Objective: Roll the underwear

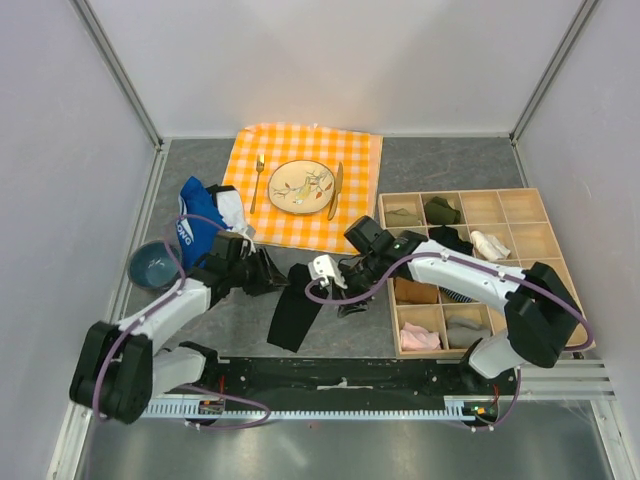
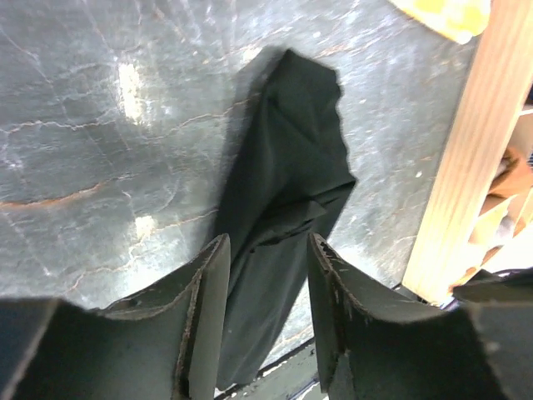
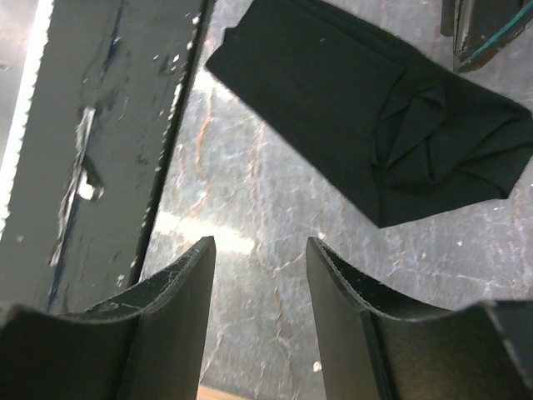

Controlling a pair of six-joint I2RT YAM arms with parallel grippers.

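Note:
A black pair of underwear [image 1: 292,318] lies flat and elongated on the grey table, its upper part creased [image 2: 291,158] in the left wrist view. My left gripper [image 1: 262,278] is just left of its upper part; in the left wrist view its fingers stand apart over the cloth, with nothing visibly held. My right gripper [image 1: 345,298] hovers at the cloth's right; in the right wrist view its fingers are open over bare table, with the cloth [image 3: 333,92] beyond them.
An orange checked mat [image 1: 250,200] with plate and cutlery lies behind. A wooden divided box [image 1: 520,205] with folded clothes is at the right, a blue bag [image 1: 195,210] and a bowl [image 1: 150,265] at the left. The front table edge is close below the cloth.

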